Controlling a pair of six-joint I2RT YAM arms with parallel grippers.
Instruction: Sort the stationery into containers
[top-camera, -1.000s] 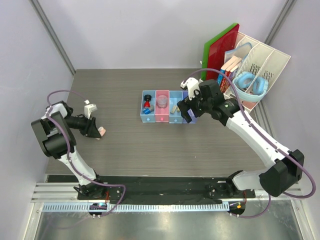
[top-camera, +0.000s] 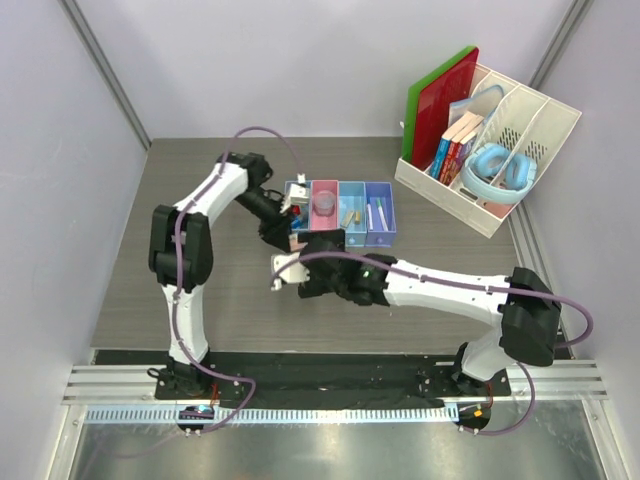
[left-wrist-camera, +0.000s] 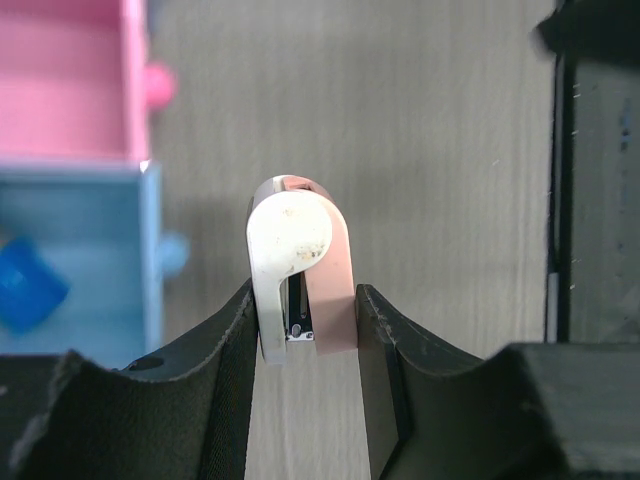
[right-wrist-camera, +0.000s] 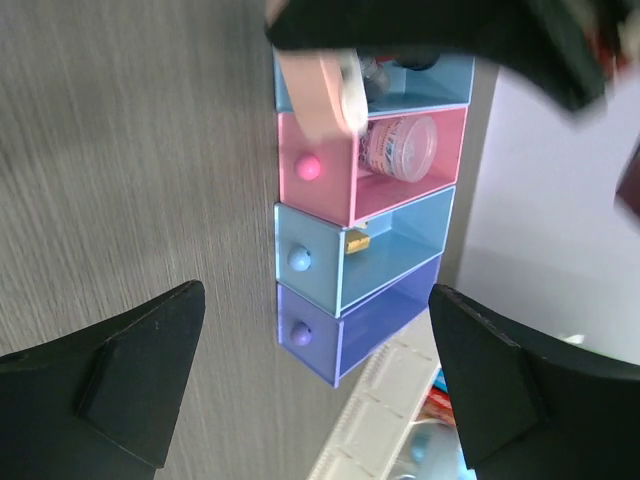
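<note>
My left gripper is shut on a pink and white tape dispenser, held beside the bins' knobbed fronts; in the right wrist view the dispenser (right-wrist-camera: 313, 95) shows before the upper bins. My right gripper is open and empty, close by in the top view. The four bins hold small items: a blue one (right-wrist-camera: 420, 88) with dark and blue items, a pink one with a clear round jar (right-wrist-camera: 400, 150), a light blue one (right-wrist-camera: 308, 250) with yellow items, and a purple one (top-camera: 384, 228) with pen-like items.
A white organizer (top-camera: 445, 208) with books, blue headphones and upright red and green boards stands at the back right. The table (top-camera: 200, 310) is bare at the left and front.
My left gripper has carried the dispenser rightward from the left of the table to the bins. The right arm has swung left and toward the front, down to the middle of the table.
</note>
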